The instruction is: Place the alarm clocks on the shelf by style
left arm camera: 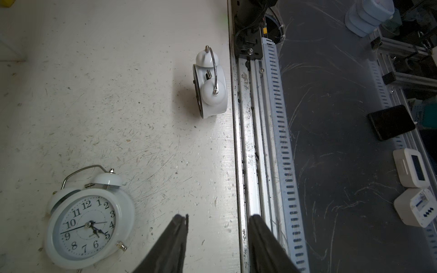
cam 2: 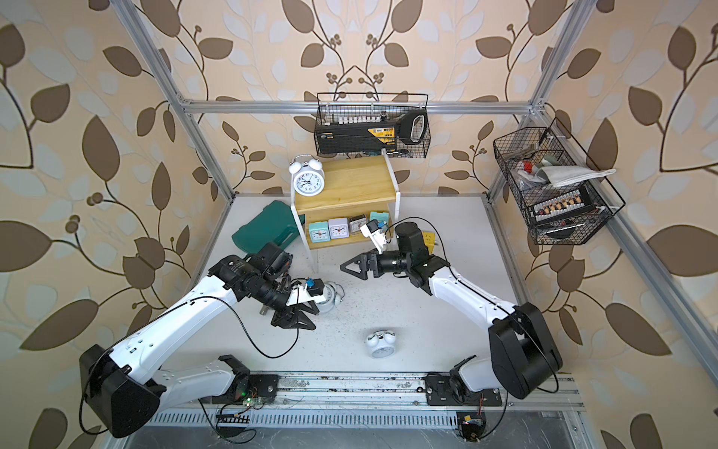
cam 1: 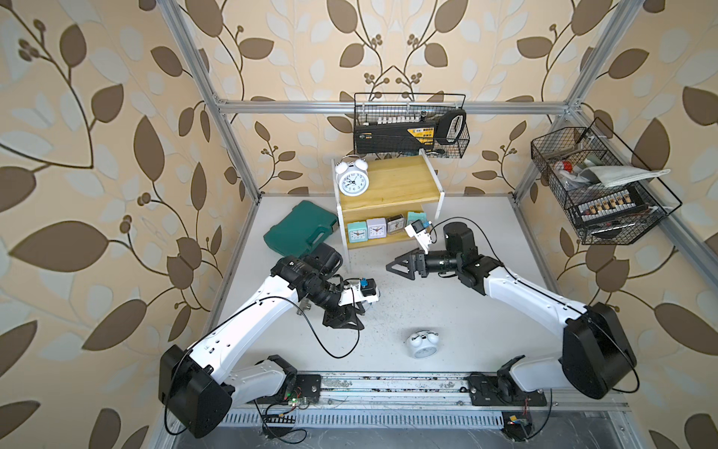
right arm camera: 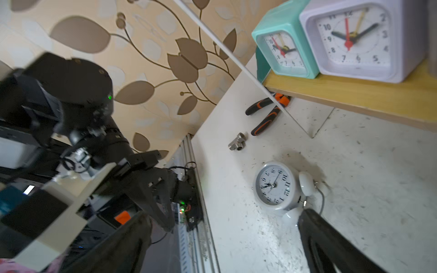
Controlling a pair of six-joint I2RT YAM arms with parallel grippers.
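Note:
A white twin-bell clock [cam 1: 352, 178] stands on the shelf's top [cam 1: 392, 176]. Small square clocks, mint [cam 1: 357, 232], lavender [cam 1: 377, 229] and others, sit on the lower level. Two more white twin-bell clocks are on the table: one lying face-up [right arm camera: 273, 186] [left arm camera: 88, 225] near the shelf's left front, one upright [cam 1: 422, 344] [left arm camera: 210, 86] near the front edge. My left gripper [cam 1: 344, 321] hangs at the left centre, open and empty. My right gripper [cam 1: 400, 265] is open, in front of the lower shelf, with nothing between its fingers.
A green case [cam 1: 291, 224] lies back left; pliers [right arm camera: 268, 118] and metal fittings [right arm camera: 236, 142] lie left of the shelf. Wire baskets hang on the frame. A yellow object [cam 2: 428, 238] sits behind the right arm. The table's front right is clear.

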